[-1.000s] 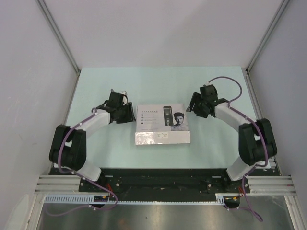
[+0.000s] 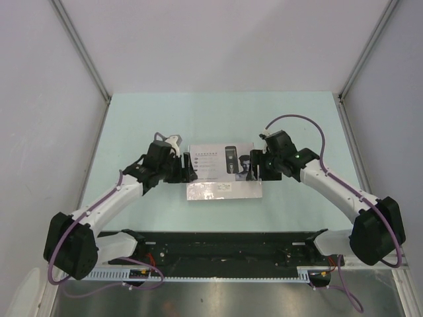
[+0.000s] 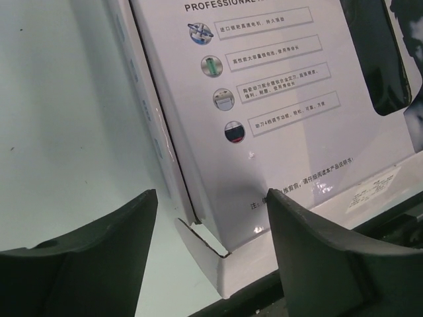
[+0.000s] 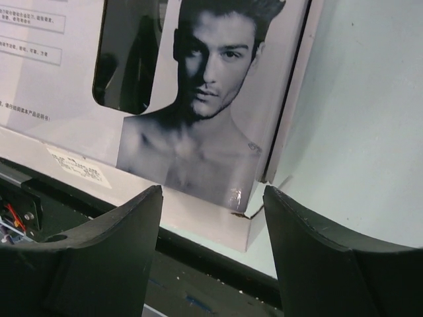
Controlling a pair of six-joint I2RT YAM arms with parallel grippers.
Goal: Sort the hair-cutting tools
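Observation:
A white clipper box (image 2: 215,162) lies closed on the table, its printed top showing tool pictures and a man's portrait (image 4: 215,86). Its pale front flap (image 2: 225,190) faces the robot. Over the box's front left corner, my left gripper stands open, with the corner showing between its fingers. At the front right corner, my right gripper is open too, the corner likewise in the gap. Whether any finger touches the box cannot be told. The box's inside is hidden, and no loose tools show.
Pale table surface (image 2: 218,119) is free behind the box and to both sides. The table's front edge (image 2: 218,232) lies a short way before the box, with a black beam (image 2: 218,257) beyond it.
Both arms have come inward and toward the front, from beside the box to its two front corners. The box has not moved.

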